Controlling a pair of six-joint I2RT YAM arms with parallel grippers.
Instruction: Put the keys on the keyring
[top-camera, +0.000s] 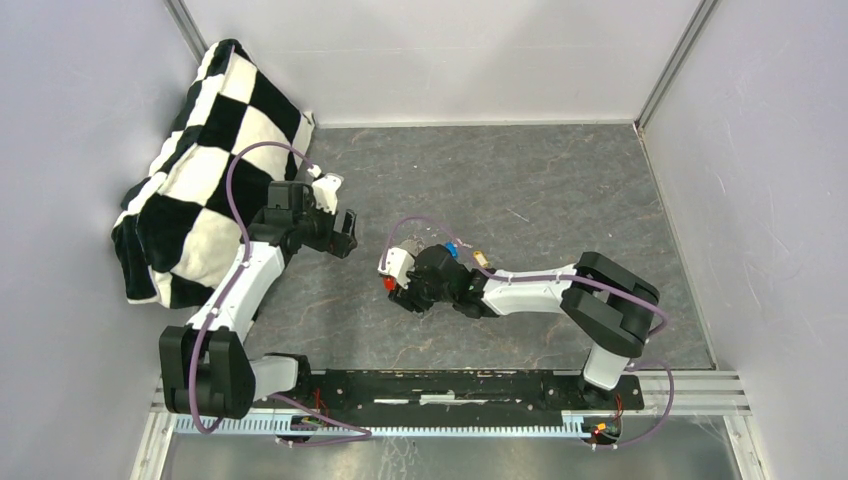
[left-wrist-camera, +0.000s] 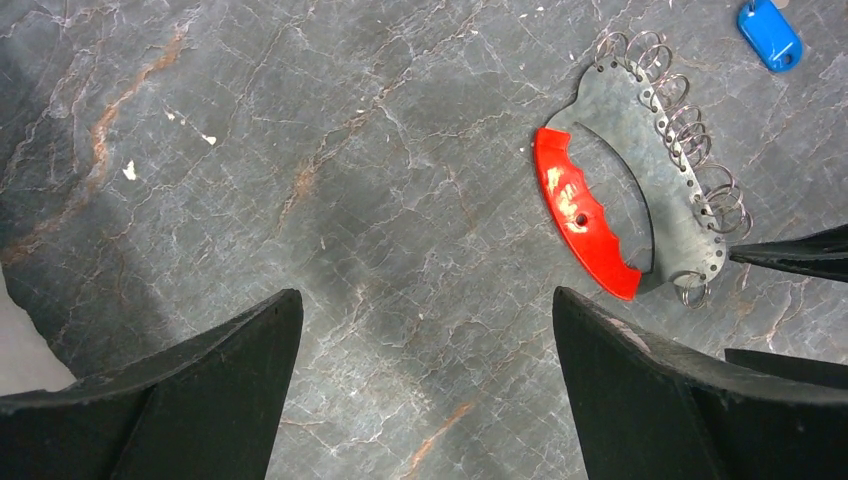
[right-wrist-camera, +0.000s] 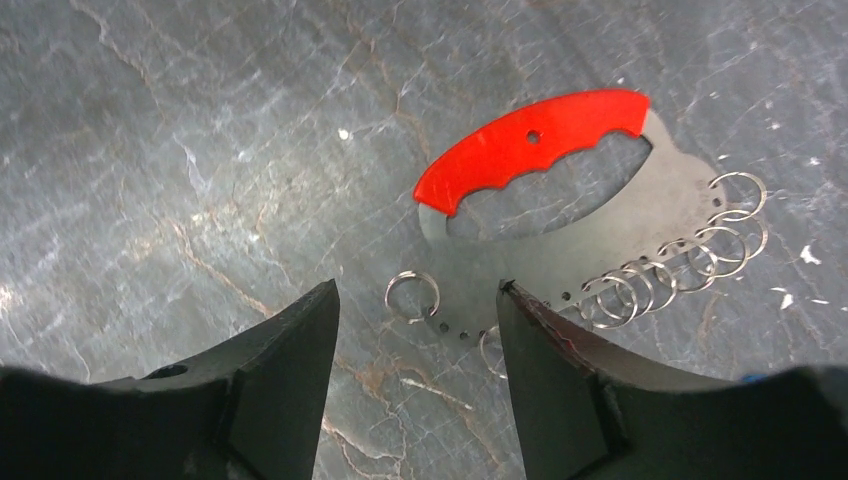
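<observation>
In the right wrist view the keyring, a curved metal plate (right-wrist-camera: 560, 250) with a red handle (right-wrist-camera: 540, 135), lies flat on the table. Several small rings hang along its edge, and a single ring (right-wrist-camera: 412, 297) sits at its near end. My right gripper hovers over that end, its fingers apart with nothing held between them. My left gripper stands open and empty over bare table, to the left of the keyring. A key with a blue tag (top-camera: 451, 249) and one with a yellow tag (top-camera: 481, 259) are partly hidden by the right arm in the top view.
A black-and-white checkered cushion (top-camera: 205, 190) leans against the left wall behind the left arm. Bare tabletop (top-camera: 500, 170) spreads across the back and right. Two dark right fingertips enter the left wrist view beside the keyring.
</observation>
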